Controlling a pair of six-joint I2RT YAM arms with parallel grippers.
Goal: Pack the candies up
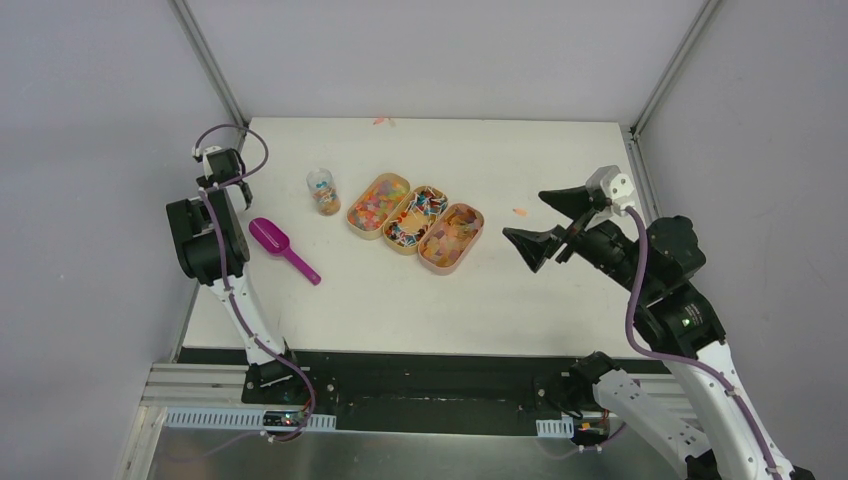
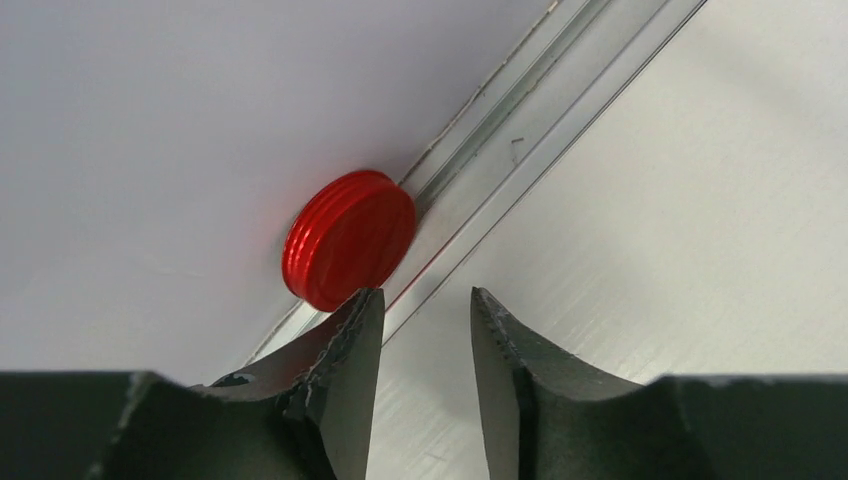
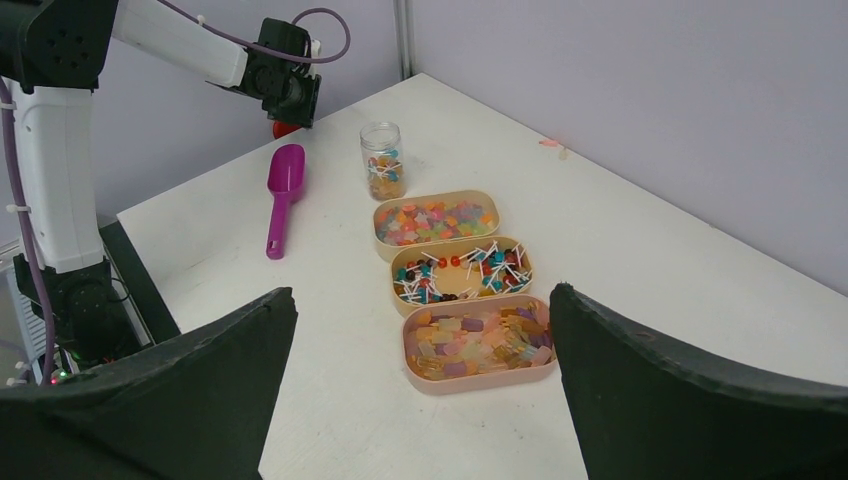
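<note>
In the left wrist view a red lid leans on edge against the wall, by the table's metal edge rail. My left gripper is part open with nothing between its fingers, its left fingertip just below the lid in that view. A clear jar, lidless and partly filled with candies, stands upright at the table's left. To its right are three trays: fruit-coloured candies, lollipops and gummies. A magenta scoop lies nearer the front. My right gripper is wide open and empty, right of the trays.
The left wall and the metal rail stand close to my left gripper. Bare table lies in front of the trays and right of them. Small orange bits lie at the back edge.
</note>
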